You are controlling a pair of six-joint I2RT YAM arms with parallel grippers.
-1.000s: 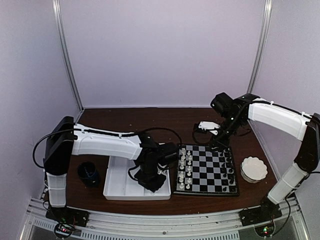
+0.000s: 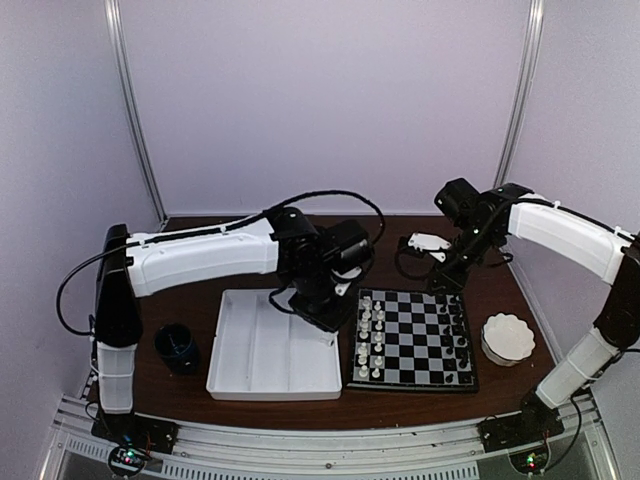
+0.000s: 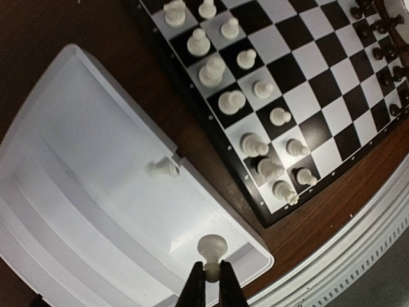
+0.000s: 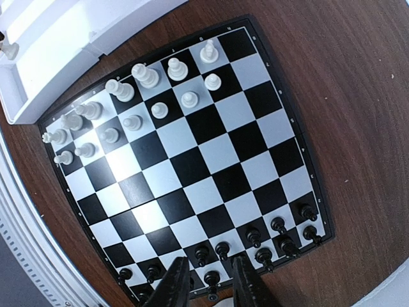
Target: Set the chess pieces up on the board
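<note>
A white pawn (image 3: 212, 246) is pinched upright, base down, by my shut left gripper above the white tray (image 3: 121, 150). Another white piece (image 3: 163, 167) lies on its side in that tray near the notched wall. On the chessboard (image 4: 206, 194), white pieces (image 4: 145, 75) stand in two rows along the tray side; the corner square and the one in front of it at the far end are bare. Black pieces (image 4: 264, 257) line the opposite side. Over that black side hangs my right gripper, its fingers apart and nothing visibly gripped.
A white scalloped bowl (image 2: 508, 338) stands right of the board. A dark cup (image 2: 177, 347) is left of the tray. The middle of the board is empty, and bare table (image 2: 200, 236) lies behind the tray.
My left arm has risen and moved back and slightly right from low over the tray. The right arm has shifted slightly right and up in the top view.
</note>
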